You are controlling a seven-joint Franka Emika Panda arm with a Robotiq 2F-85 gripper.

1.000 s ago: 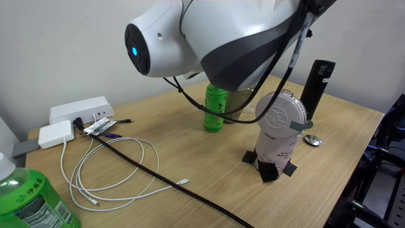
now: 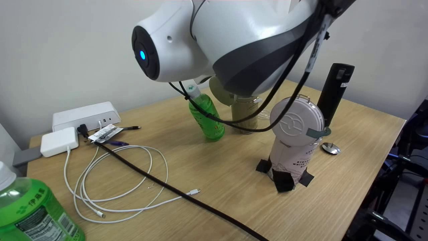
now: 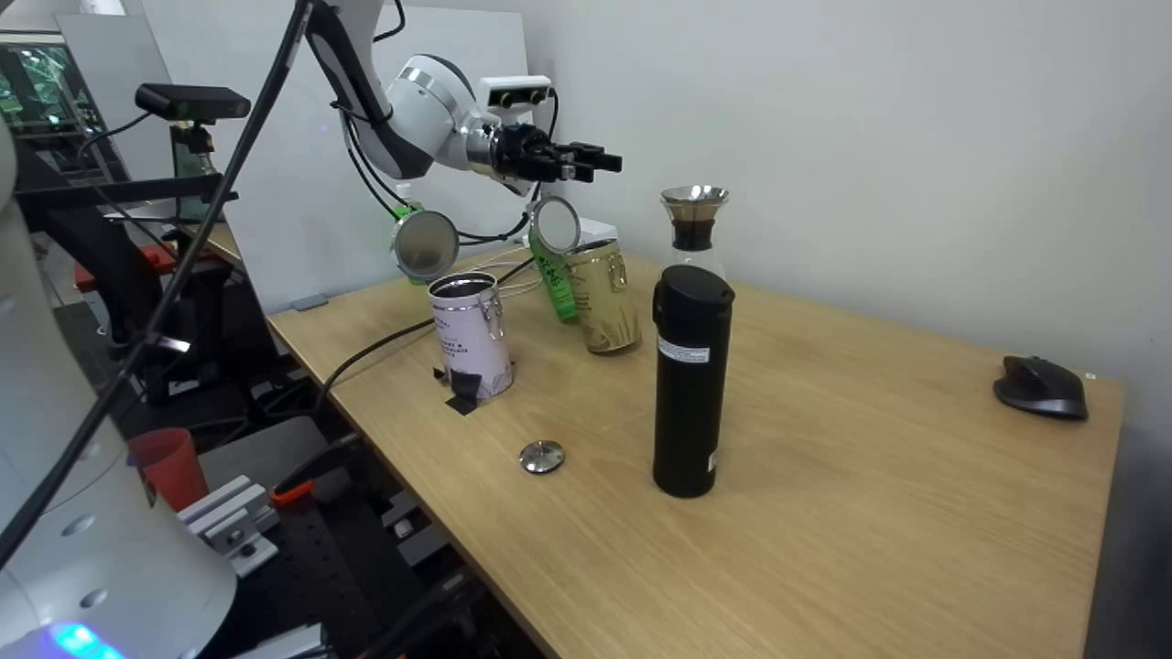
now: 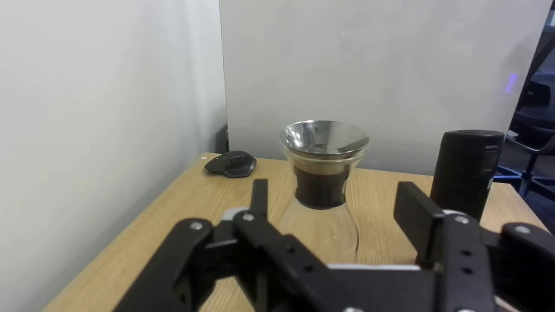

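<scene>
My gripper (image 3: pixel 599 165) hangs above the canisters with its fingers parted and nothing between them. In the wrist view the gap between the gripper's fingertips (image 4: pixel 333 200) is wide, and the glass carafe behind it stands well apart. The gold canister (image 3: pixel 604 302) is on the table below, its round lid (image 3: pixel 556 225) swung up and open on the hinge. Against that lid's side leans a green bottle (image 2: pixel 207 118), tilted toward the left in exterior view 1. Nearer the front edge, a pink canister (image 3: pixel 474 340), taped to the table, also has its lid (image 3: pixel 426 243) open.
A black tumbler (image 3: pixel 692 384), a small metal lid (image 3: pixel 541 457), the glass carafe (image 4: pixel 322 229) with a steel cone and a mouse (image 3: pixel 1041 386) stand on the table. White cables (image 2: pixel 120 196) and another green bottle (image 2: pixel 36 213) lie leftward. The table's right half is mostly bare.
The gold canister's lid now stands open beside the arm. The green bottle next to it has gone from upright to tilted leftward. The arm has barely moved, its cable shifting slightly.
</scene>
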